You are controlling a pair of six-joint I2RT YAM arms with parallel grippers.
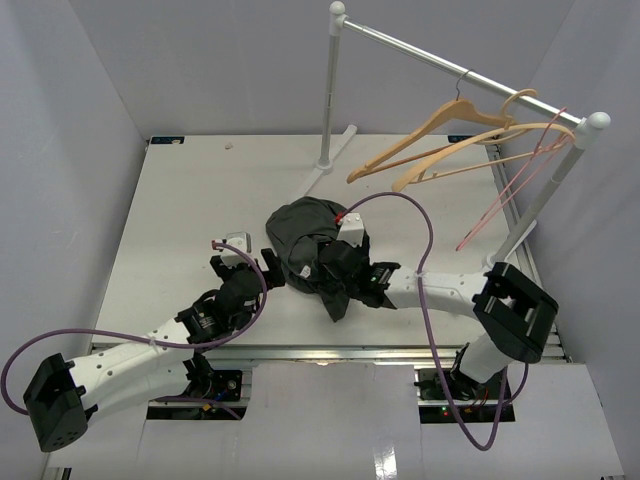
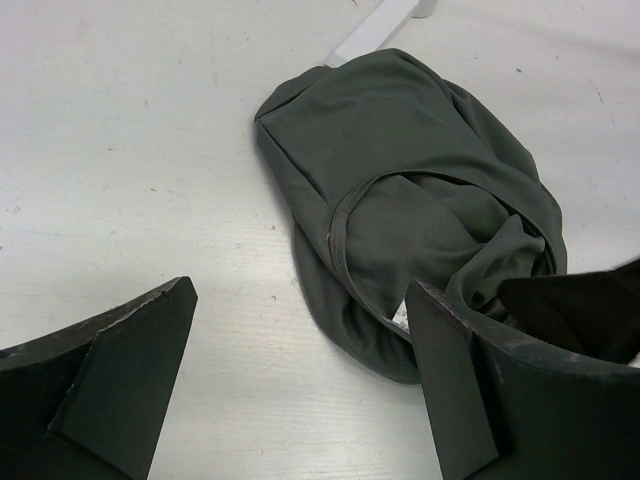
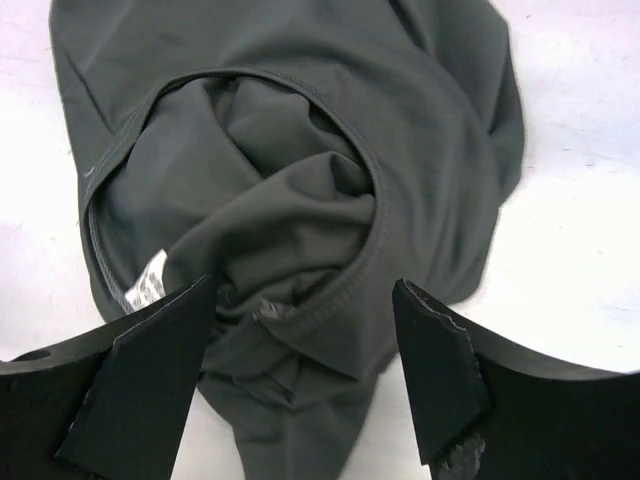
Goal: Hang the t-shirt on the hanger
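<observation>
A dark grey t-shirt (image 1: 305, 230) lies crumpled on the white table, its collar loop showing in both wrist views (image 2: 390, 120) (image 3: 280, 120). My left gripper (image 1: 250, 264) is open at the shirt's left edge; in the left wrist view its fingers (image 2: 100, 370) are wide apart. My right gripper (image 1: 340, 255) is over the shirt's middle, its fingers (image 3: 130, 390) apart with the cloth beneath. Wooden hangers (image 1: 430, 130) hang on the rail at the upper right.
The white rack (image 1: 330, 90) stands at the back and right, its foot just behind the shirt. A pink hanger (image 1: 500, 195) hangs at the right. The table's left part is clear.
</observation>
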